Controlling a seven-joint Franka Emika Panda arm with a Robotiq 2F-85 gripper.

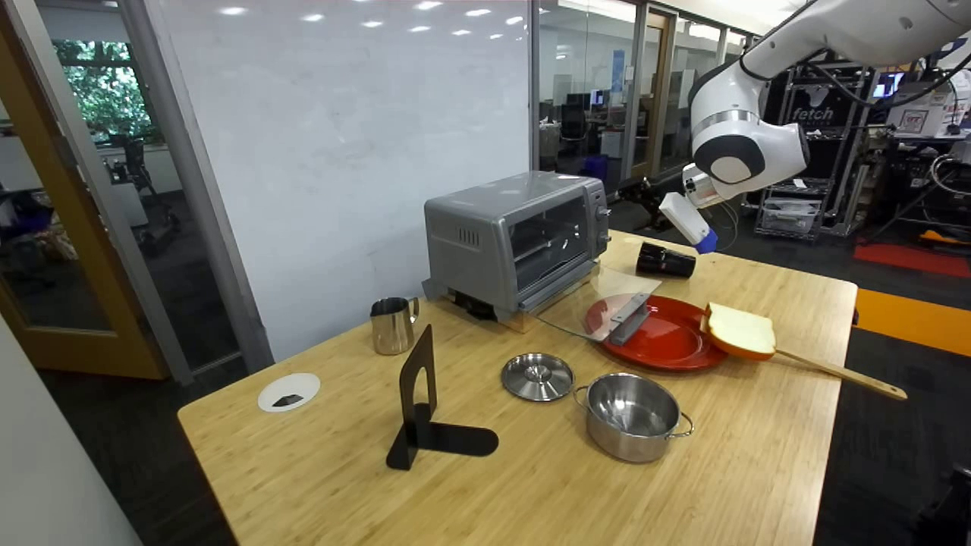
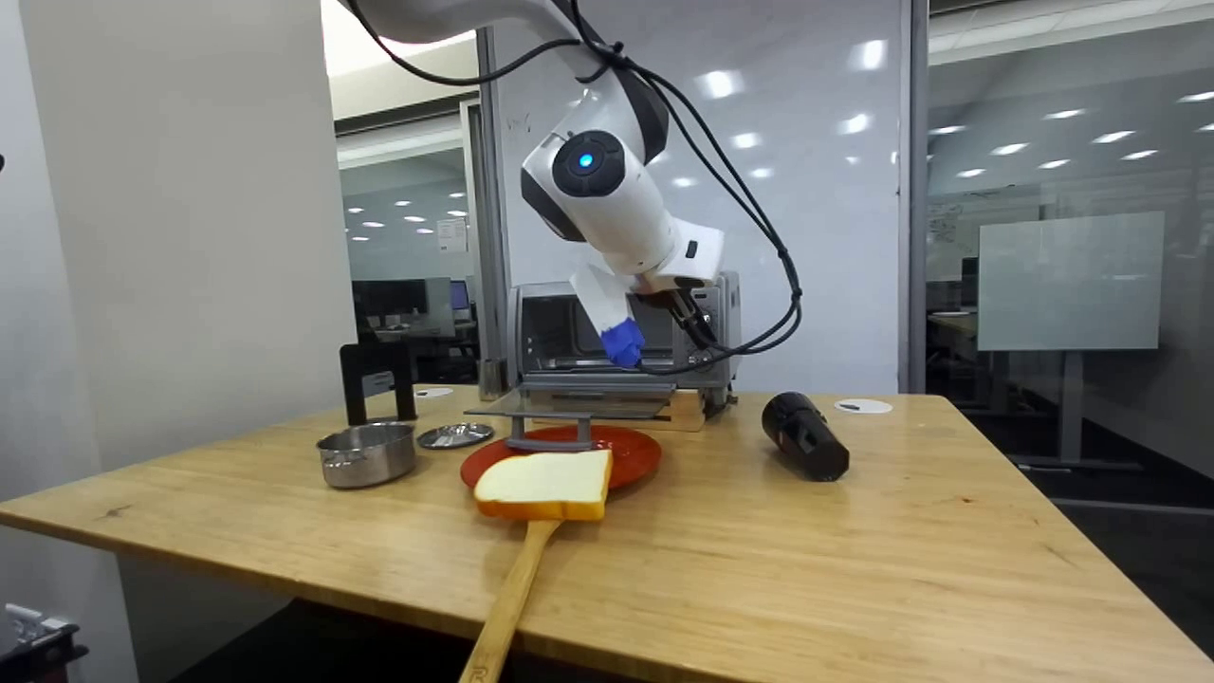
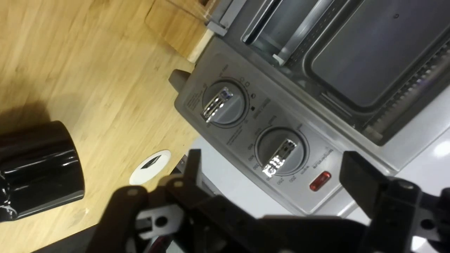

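Note:
Spread wide, my gripper is open, with nothing between its fingers. It faces the control panel of the grey toaster oven [image 1: 469, 218]. In the wrist view, the lower knob [image 3: 280, 151] and a red indicator light [image 3: 320, 181] appear between the fingertips, while the other knob [image 3: 223, 103] sits farther up the panel. The gripper looks apart from the knobs, though the exact gap is unclear. The oven's glass door [image 1: 582, 305] is lowered open. Its front edge is above the red plate [image 1: 674, 338].
Bread [image 2: 546, 480] rests on a wooden-handled spatula [image 2: 512, 598] at the plate's edge. A black cylindrical object [image 1: 665, 260] lies near the oven's knob side. Elsewhere stand a steel pot [image 1: 628, 437], a lid [image 1: 537, 377], a pitcher [image 1: 392, 329] and a black bookend [image 1: 460, 438].

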